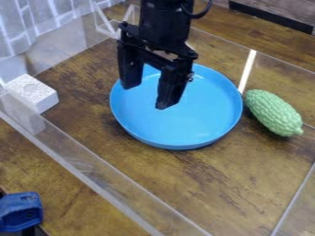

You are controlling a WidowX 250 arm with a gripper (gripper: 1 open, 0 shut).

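Note:
My black gripper (153,74) hangs over a blue plate (185,124), its two dark fingers spread apart on either side above the plate's rear half. I see nothing held between them. To the right of the plate a green corn-like vegetable (274,112) lies on the wooden table.
A white block (28,90) sits at the left. A blue object (18,210) is at the bottom left. A clear plastic edge runs diagonally across the lower left. Bare table (209,194) lies in front of the plate.

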